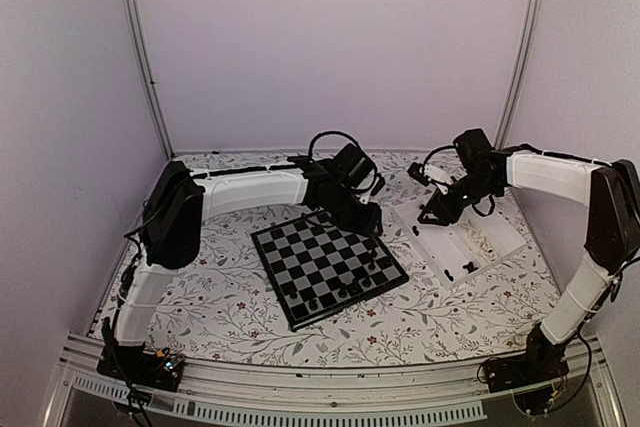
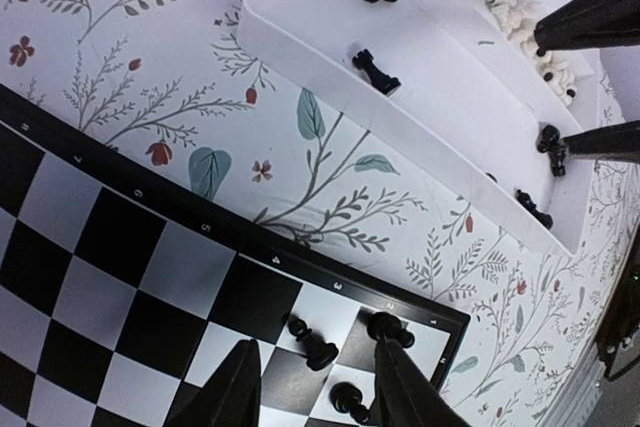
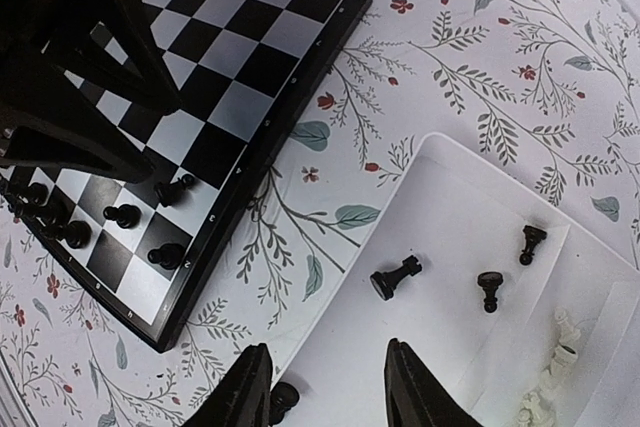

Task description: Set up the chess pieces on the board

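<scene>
My left gripper hangs over the right-hand part of the chessboard (image 1: 300, 257), fingers apart and nothing between them, above several black pieces; one (image 2: 318, 352) lies tipped or is seen at a slant. My right gripper is open and empty over the white tray (image 1: 440, 257), which holds loose black pieces, among them a rook (image 2: 375, 72) and a small piece (image 3: 530, 245), and a row of white pieces (image 3: 550, 377) in a side compartment.
The flowered table (image 1: 210, 287) is clear around the board and tray. The other gripper's dark fingers reach into the side edge of each wrist view. Walls stand at the back and both sides.
</scene>
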